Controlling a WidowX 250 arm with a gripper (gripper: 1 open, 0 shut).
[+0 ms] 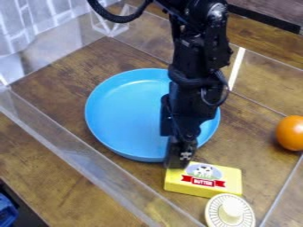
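Note:
My black gripper (180,152) hangs over the right part of a blue plate (120,115), its fingertips low by the plate's front right rim. It is open. A yellow butter box (187,182) lies just in front of the fingertips, at the lower right. The arm hides part of the plate.
An orange round fruit (291,133) sits at the right edge. A cream round lid-like object (229,211) lies at the bottom right, below the box. A blue object (6,211) shows at the lower left. The wooden surface left of the plate is clear.

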